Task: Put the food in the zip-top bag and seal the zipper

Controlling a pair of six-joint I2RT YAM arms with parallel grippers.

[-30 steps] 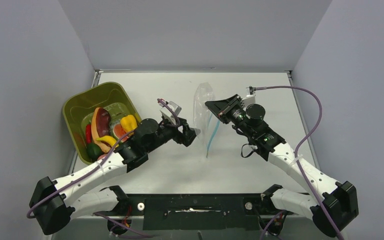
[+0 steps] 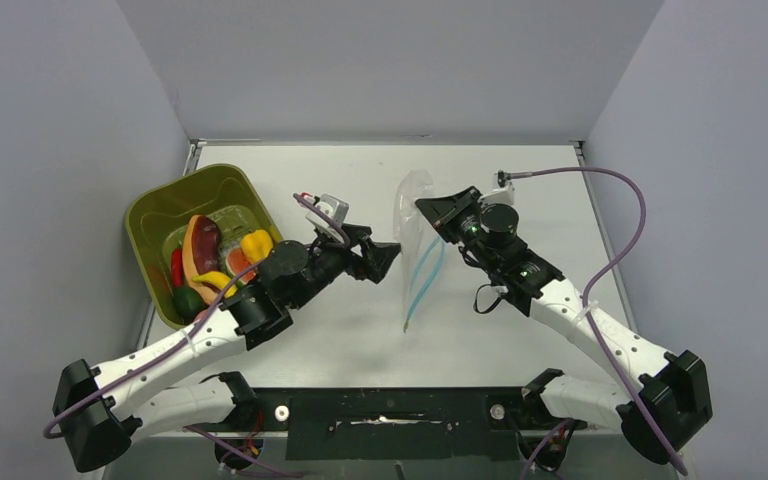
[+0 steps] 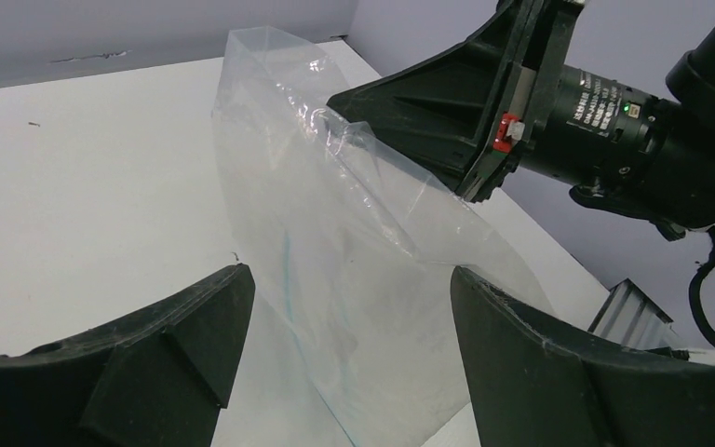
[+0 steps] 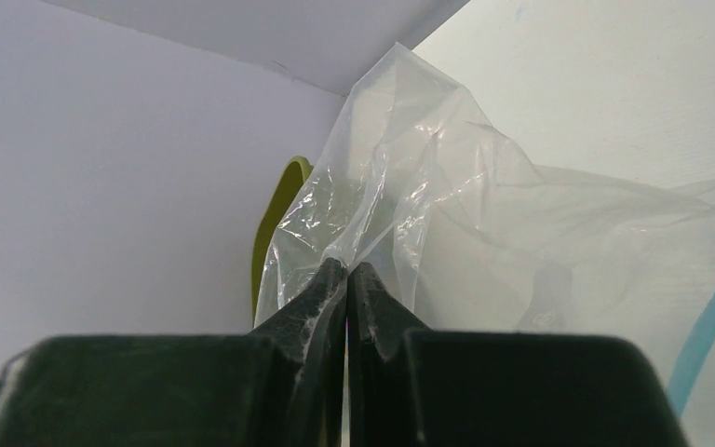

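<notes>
A clear zip top bag [image 2: 410, 225] hangs upright over the middle of the table, its blue zipper strips [image 2: 425, 272] low on the right side. My right gripper [image 2: 420, 204] is shut on the thin film of the bag; in the right wrist view the film [image 4: 428, 177] meets the closed fingertips. My left gripper [image 2: 396, 262] stands open beside the bag's left side. Between its spread fingers, the left wrist view shows the bag [image 3: 335, 233] just beyond, not gripped. The food, including a yellow pepper [image 2: 257, 245] and an eggplant [image 2: 206, 244], lies in the green bin.
The olive-green bin [image 2: 147, 255] stands at the left, partly behind my left arm. The white table [image 2: 340, 335] is bare around the bag. Grey walls enclose the back and both sides.
My right gripper has shifted slightly right, with the bag still hanging from it. The bag's lower end has swung about. My left gripper has moved slightly up and turned.
</notes>
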